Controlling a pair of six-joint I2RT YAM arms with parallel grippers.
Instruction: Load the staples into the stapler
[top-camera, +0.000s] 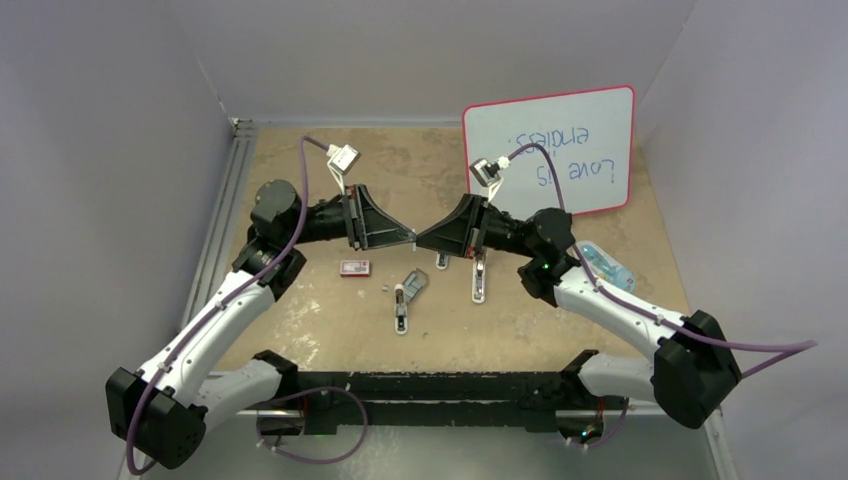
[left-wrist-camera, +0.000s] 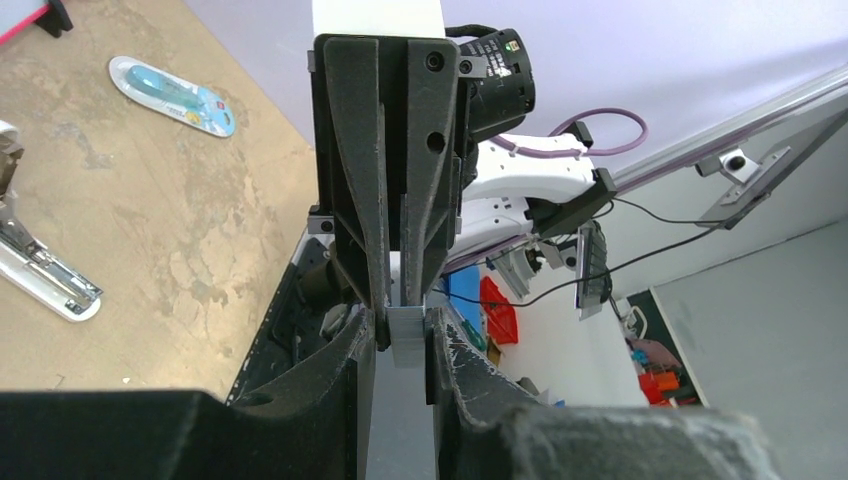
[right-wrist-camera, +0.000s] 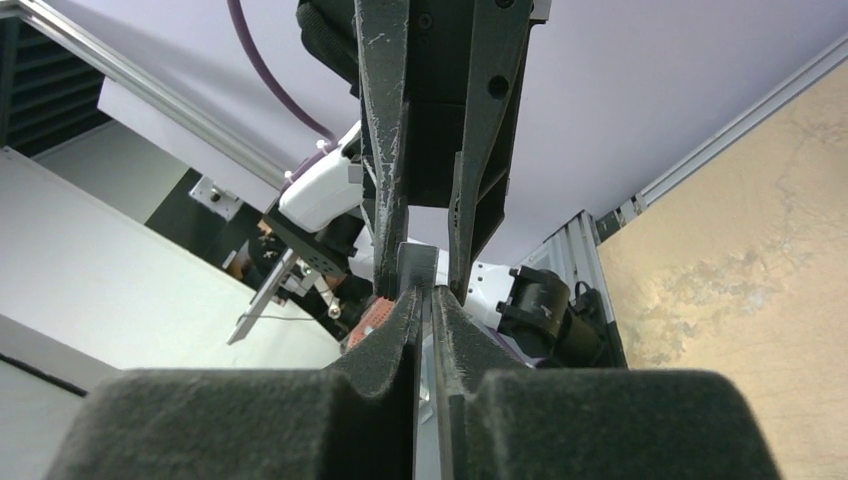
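My left gripper (top-camera: 411, 238) and right gripper (top-camera: 419, 239) meet tip to tip above the table. A small grey staple strip (left-wrist-camera: 407, 338) bridges them. In the right wrist view, my right gripper's narrow fingers are closed on one end of the strip (right-wrist-camera: 417, 264). The left gripper's fingers (right-wrist-camera: 466, 225) stand around its other end, parted, with a gap on one side. Below lie an opened stapler (top-camera: 401, 315) at the front middle and another stapler (top-camera: 479, 282) to its right, partly under the right arm. A further piece (top-camera: 442, 261) shows beneath the grippers.
A red box (top-camera: 355, 268) lies left of the opened stapler, and a grey part (top-camera: 415, 284) sits beside that stapler. A whiteboard (top-camera: 610, 120) stands at the back right. The blue package (top-camera: 607, 266) rests behind the right arm. Bare table lies at front left.
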